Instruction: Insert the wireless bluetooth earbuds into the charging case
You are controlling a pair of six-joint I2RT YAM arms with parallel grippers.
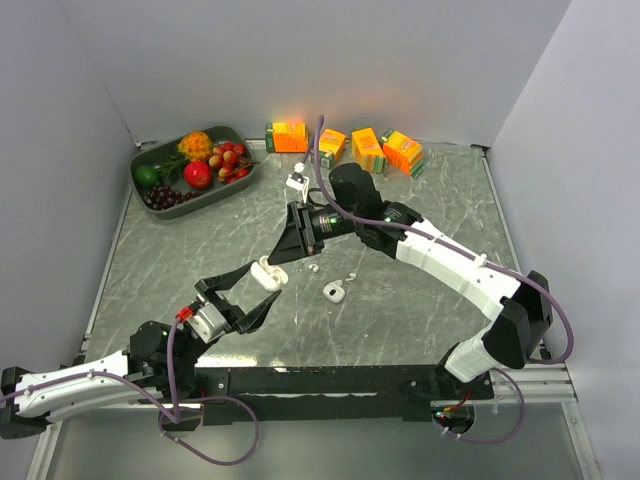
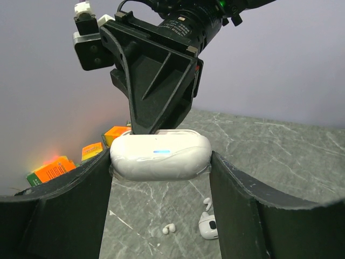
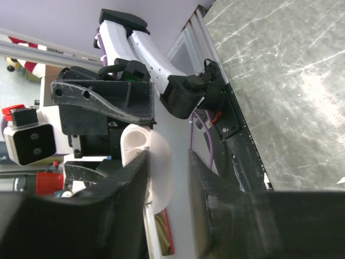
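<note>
A white charging case (image 1: pixel 268 275) with its lid up is held off the table; my left gripper is shut on its sides. The left wrist view shows the case's smooth outer face (image 2: pixel 160 162). Right at the case's upper edge stands my right gripper (image 1: pixel 273 259), tips pointing down at it. In the right wrist view, my right gripper has a gap between its fingers and no earbud shows there. One finger covers part of the case, where a round hollow (image 3: pixel 135 139) is visible; whether an earbud sits inside, I cannot tell.
On the table lie small white earbuds (image 1: pixel 313 267), another white case (image 1: pixel 334 291) and a loose earbud (image 1: pixel 350 276) beside it. A fruit tray (image 1: pixel 150 203) is at back left, several orange boxes (image 1: pixel 366 148) along the back wall. The table's right side is clear.
</note>
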